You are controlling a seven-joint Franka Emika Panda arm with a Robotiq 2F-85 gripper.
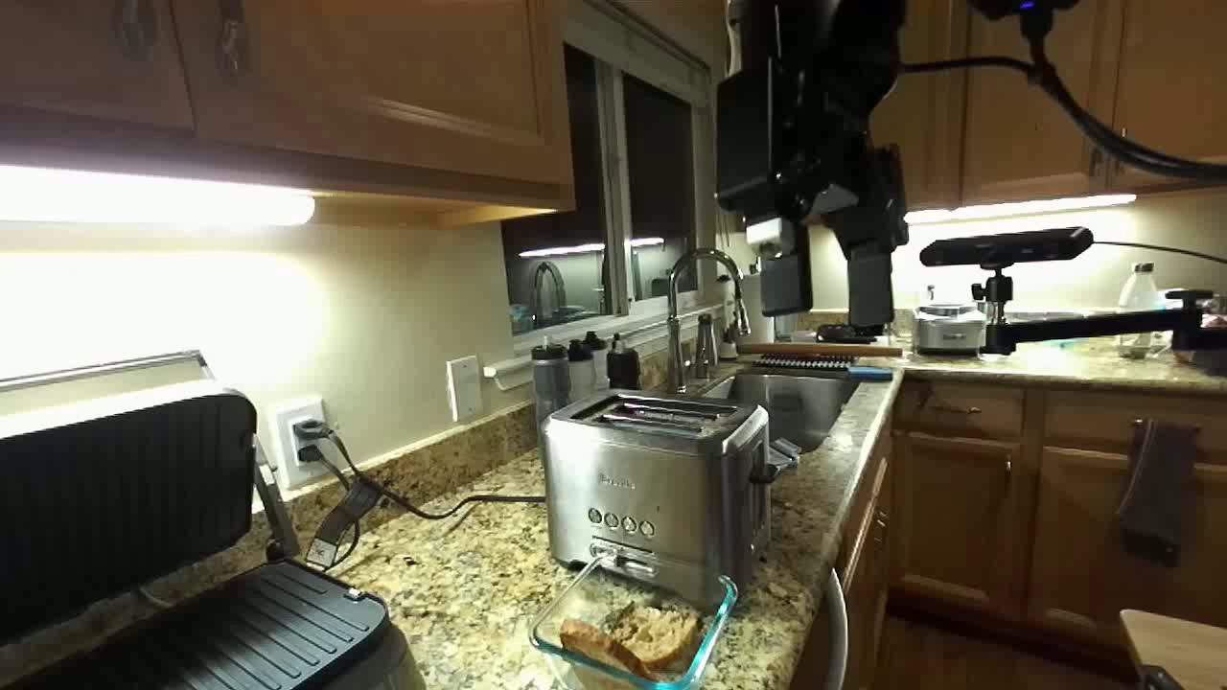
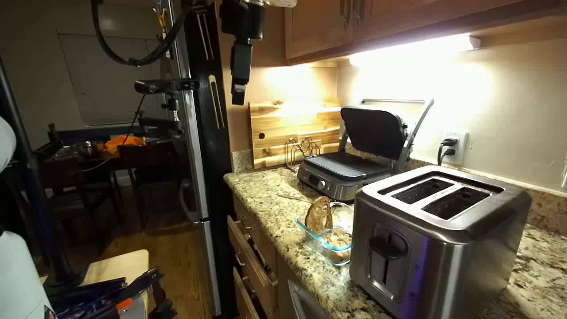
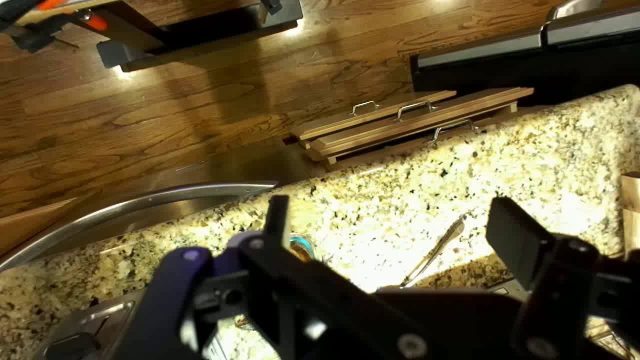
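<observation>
High above the counter hangs my gripper (image 1: 819, 293), its fingers spread apart with only air between them. In the wrist view the open gripper faces down over the granite counter. A silver two-slot toaster (image 1: 650, 489) stands on the counter, its slots looking empty in exterior view 2. Right beside the toaster sits a glass dish (image 1: 549, 636) with a teal rim. Slices of bread (image 1: 656, 636) lie in the dish, one of them (image 2: 319, 213) leaning upright. An open grill press (image 2: 345, 173) stands farther along. Metal tongs (image 3: 436, 251) rest on the counter.
A sink (image 1: 794, 402) with a tall faucet (image 1: 676, 305) lies beyond the toaster. Wall cabinets (image 1: 368, 80) overhang the counter. Two drawers (image 2: 250, 255) stick out below the counter edge. A wooden board (image 2: 266, 127) leans at the back. A power cord (image 1: 460, 504) runs to the wall outlet.
</observation>
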